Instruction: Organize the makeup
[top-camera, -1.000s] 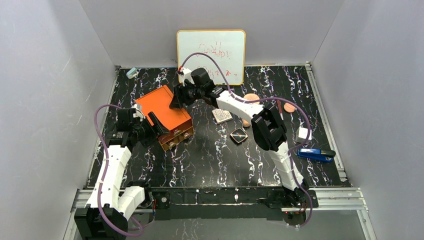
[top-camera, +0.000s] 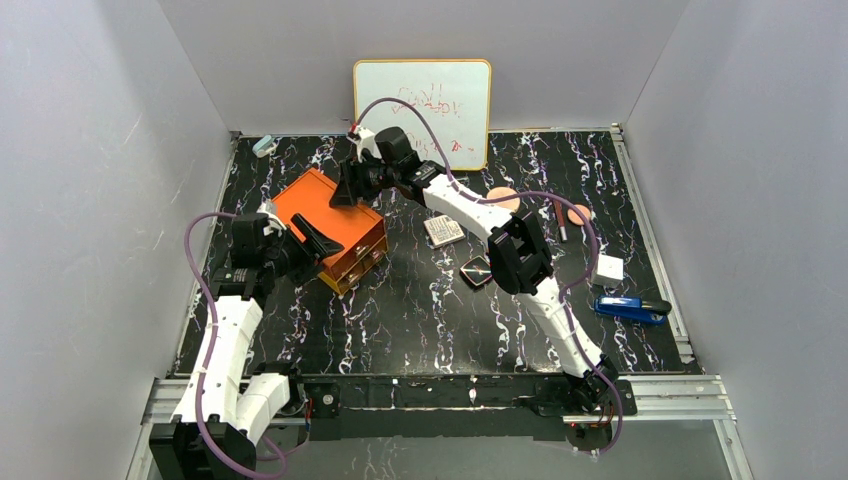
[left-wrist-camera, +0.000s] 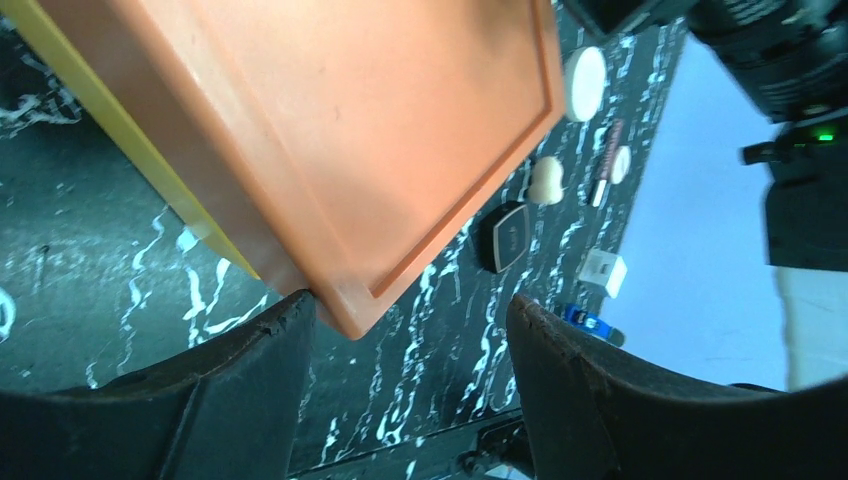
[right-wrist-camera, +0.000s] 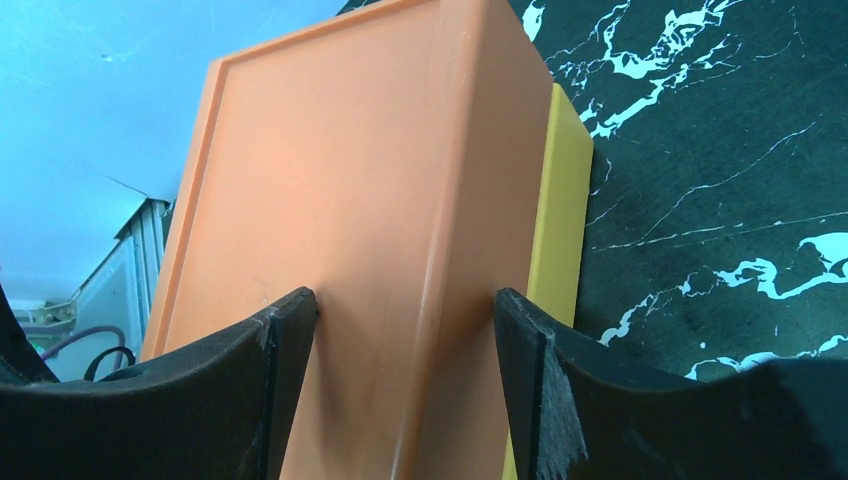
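An orange-topped makeup box (top-camera: 325, 215) with yellow lower part and small drawers (top-camera: 360, 268) stands at the left of the table. My left gripper (top-camera: 322, 250) is at its near corner; in the left wrist view the orange corner (left-wrist-camera: 350, 310) lies between the fingertips. My right gripper (top-camera: 350, 195) is at the box's back right. In the right wrist view its fingers flank the upper orange part (right-wrist-camera: 350, 200), whose rim runs between them; whether they press on it is unclear.
A calculator (top-camera: 443, 230), black square compact (top-camera: 476, 271), round pads (top-camera: 578, 214), a pen (top-camera: 560, 220), a white cube (top-camera: 607, 271) and a blue stapler (top-camera: 630, 310) lie to the right. A whiteboard (top-camera: 420, 90) stands behind.
The orange top has shifted and turned slightly at the left of the table. Both grippers have moved slightly with it, the right one a little leftward.
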